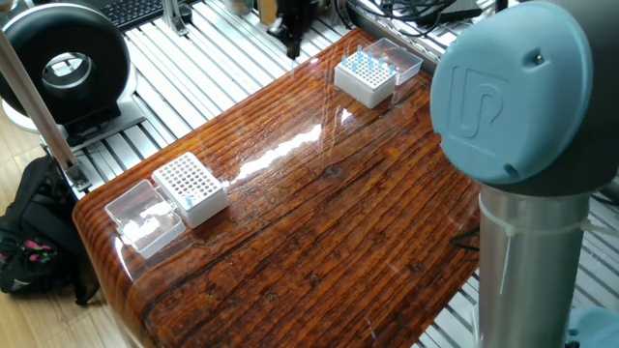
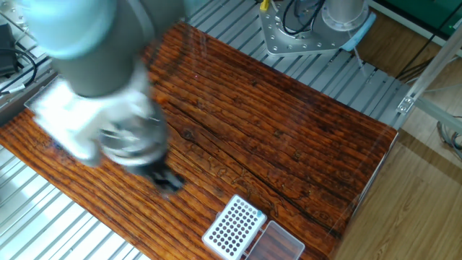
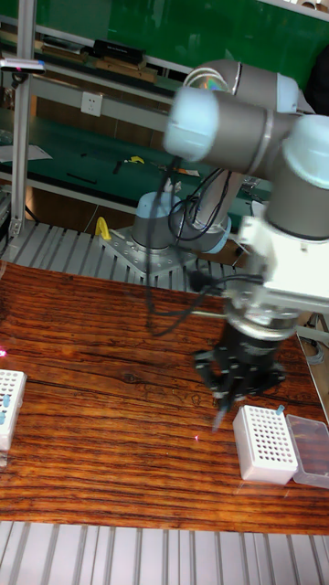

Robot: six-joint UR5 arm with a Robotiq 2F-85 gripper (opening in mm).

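Observation:
Two white tip racks stand on the wooden table. The far rack (image 1: pixel 366 79) carries several blue tips (image 1: pixel 359 56) standing up from its holes. The near rack (image 1: pixel 191 189) has one small blue tip (image 1: pixel 190 201) near a corner. My black gripper (image 3: pixel 226 395) hangs above the table, blurred by motion, beside the one-tip rack (image 3: pixel 265 444) in the third exterior view. A thin pale pipette tip (image 3: pixel 219 418) points down from its fingers, which look shut on it. In the second view the gripper (image 2: pixel 170 186) is blurred and its tip does not show clearly.
Open clear lids lie beside both racks: one lid (image 1: pixel 145 218) by the near rack, another lid (image 1: pixel 395 58) by the far rack. The table (image 1: pixel 319 222) between and in front of them is clear. Slatted metal surrounds it.

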